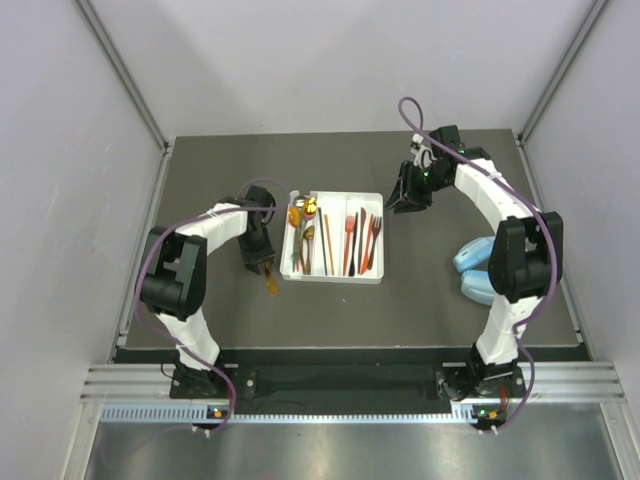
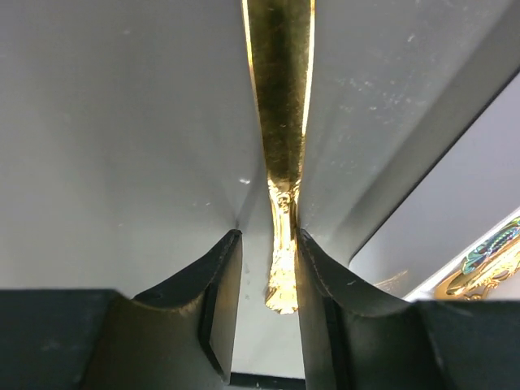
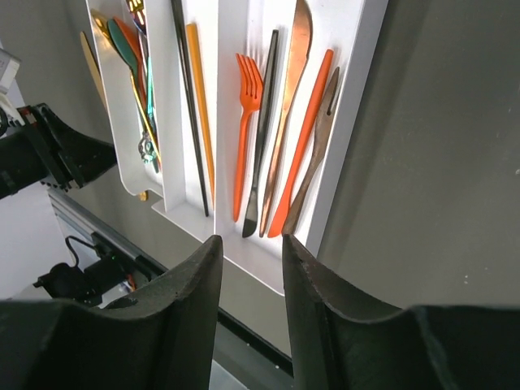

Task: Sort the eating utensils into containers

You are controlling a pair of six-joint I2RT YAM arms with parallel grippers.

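Note:
A gold knife (image 2: 280,114) lies on the grey table left of the white divided tray (image 1: 376,276). My left gripper is open just over its narrow handle, which shows between and beyond the fingertips. In the tray, spoons, thin sticks, an orange fork (image 3: 246,106), knives and a brown fork (image 3: 318,130) lie in separate compartments. My right gripper hangs part open above the table at the tray's upper right in the top view, with nothing visible between its fingers.
Two light blue objects (image 1: 476,285) lie at the right edge of the table beside the right arm. The table behind the tray and to its lower right is clear.

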